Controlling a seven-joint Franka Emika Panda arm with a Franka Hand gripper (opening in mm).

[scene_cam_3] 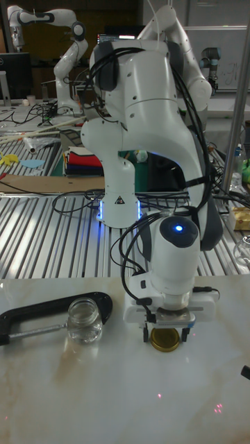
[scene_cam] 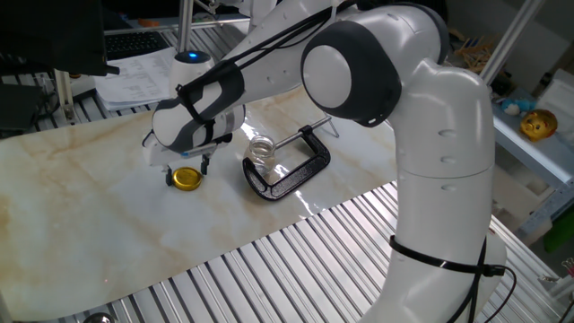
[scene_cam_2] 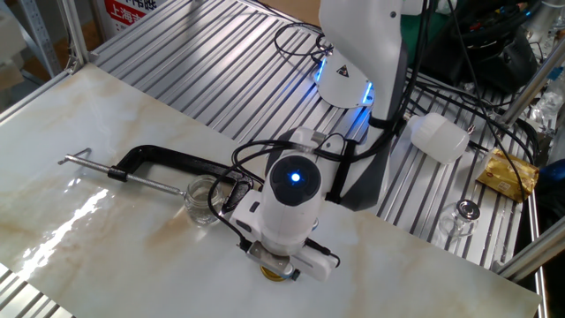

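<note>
A round gold lid (scene_cam: 186, 179) lies on the marbled board, and my gripper (scene_cam: 188, 173) is low over it with its fingers open. One finger is on either side of the lid in exterior views 1 and 3; whether they touch it cannot be made out. In exterior view 3 the lid (scene_cam_3: 166, 340) shows between the two dark fingertips of the gripper (scene_cam_3: 166, 337). Most of the lid (scene_cam_2: 272, 275) is hidden under the hand in exterior view 2. An uncovered glass jar (scene_cam_3: 85, 321) stands beside the black C-clamp (scene_cam_3: 55, 307).
The clamp (scene_cam: 291, 175) and jar (scene_cam: 261, 151) stand close to the hand on one side. The marbled board (scene_cam: 81, 215) is mostly bare elsewhere. A clear container (scene_cam_2: 459, 216) and a gold packet (scene_cam_2: 508, 172) are on the slatted table near the base.
</note>
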